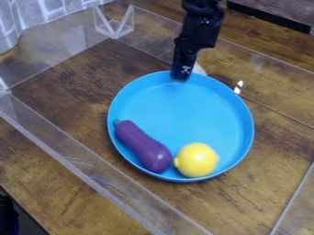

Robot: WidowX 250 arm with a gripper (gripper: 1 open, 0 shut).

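A blue round tray (185, 115) holds a purple eggplant (140, 143) at its lower left and a yellow ball-like object (196, 160), perhaps a lemon, at its lower right. My dark gripper (185, 68) reaches down from the top to the tray's far rim; it looks shut, with nothing clear between its fingers. A small pale object beside it is partly hidden.
Wooden table (68, 87) surrounds the tray, with clear plastic walls along the left and lower sides. The area left of the tray is clear.
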